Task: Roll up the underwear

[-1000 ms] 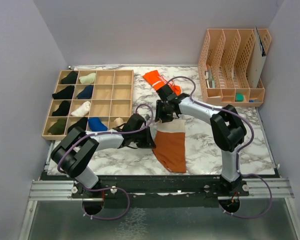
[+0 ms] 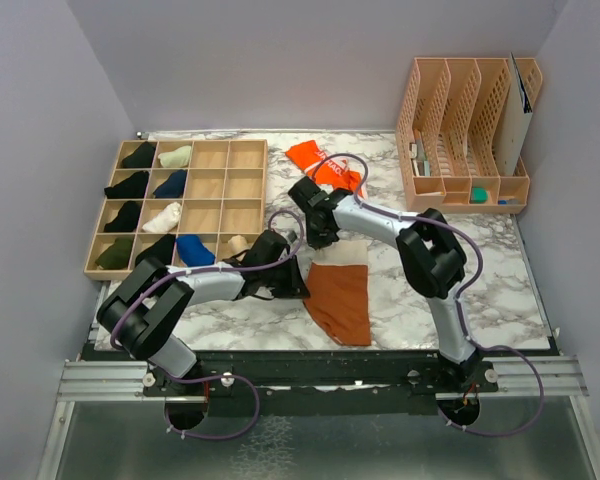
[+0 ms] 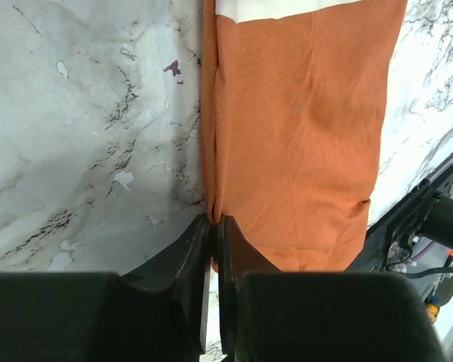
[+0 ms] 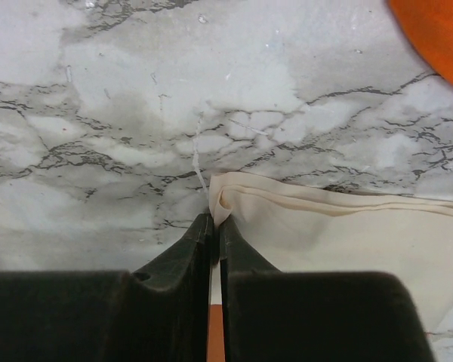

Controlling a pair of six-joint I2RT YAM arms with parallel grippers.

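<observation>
The underwear lies flat on the marble table, with a brown-orange body [image 2: 340, 300] and a cream band [image 2: 344, 253] at its far end. My left gripper is shut on the folded left edge of the orange cloth [image 3: 294, 121]. At the cream end, the fingertips of my right gripper are closed together over the layered corner of the cream band [image 4: 340, 234]. From above, both grippers line up along the garment's left side, the right one farther back, and the arms partly cover that edge.
Left of the cloth stands a wooden compartment box [image 2: 210, 187] with several rolled dark, white and blue pieces. An orange bag [image 2: 320, 160] lies behind the right arm. A tan divided rack [image 2: 460, 125] is at back right. Bare marble [image 2: 410, 310] shows right of the cloth.
My right gripper has moved left to the cream band's left corner. Over the last second both arms and the cloth shifted slightly left.
</observation>
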